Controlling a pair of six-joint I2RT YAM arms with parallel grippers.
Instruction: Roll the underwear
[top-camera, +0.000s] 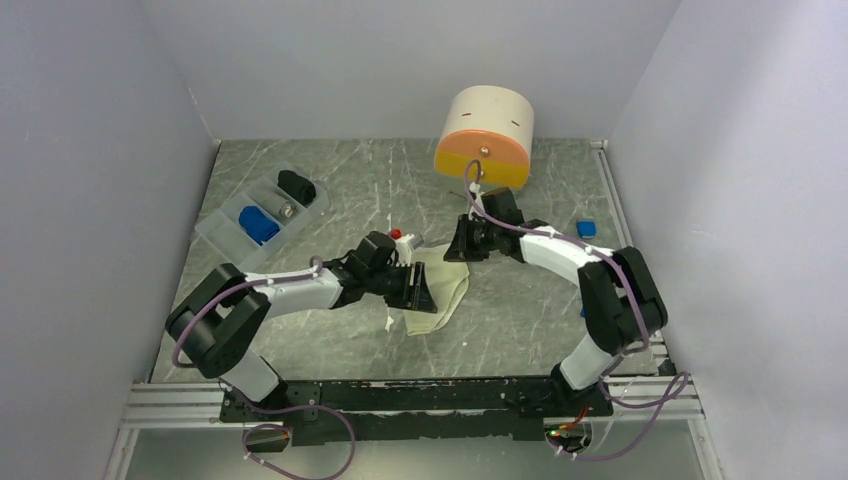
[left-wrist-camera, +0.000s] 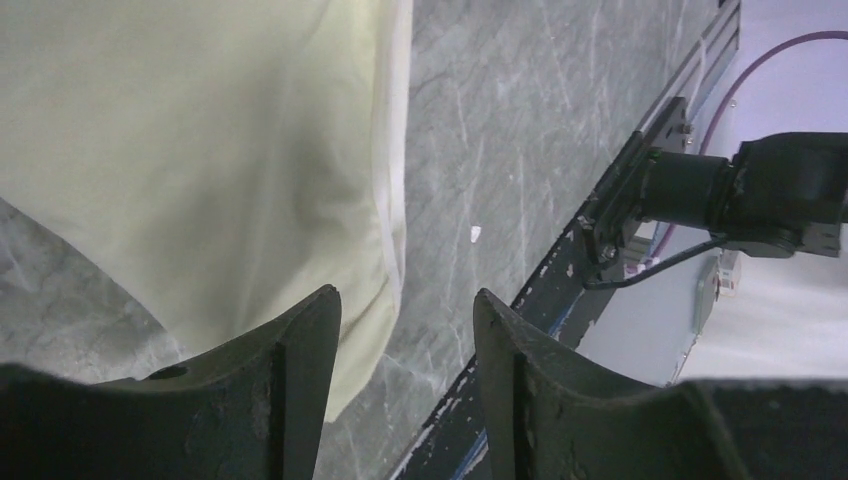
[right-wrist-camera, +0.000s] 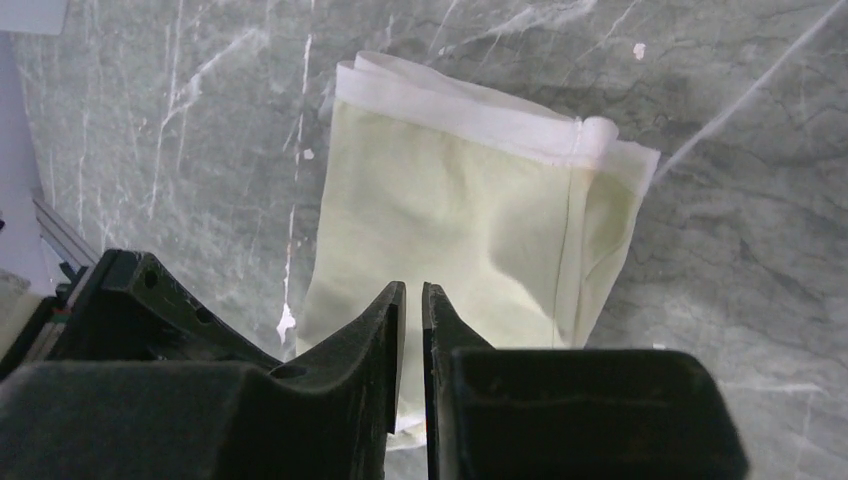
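Observation:
The pale cream underwear (top-camera: 450, 285) lies folded in a long strip at the middle of the table. Its white waistband (right-wrist-camera: 470, 118) shows in the right wrist view, folded over on itself. My left gripper is open above the cloth's lower part, with the fabric's side edge and bare table visible between its fingers. Over the far right corner of the cloth, my right gripper is part open, a narrow gap between its fingers and no cloth seen lifted there. Whether its fingertips touch the fabric cannot be made out.
A clear divided tray (top-camera: 283, 240) at the left holds a blue roll (top-camera: 258, 224) and a black roll (top-camera: 296, 186). A cream and orange drum-shaped box (top-camera: 487, 130) stands at the back. A blue item (top-camera: 586, 229) lies at the right.

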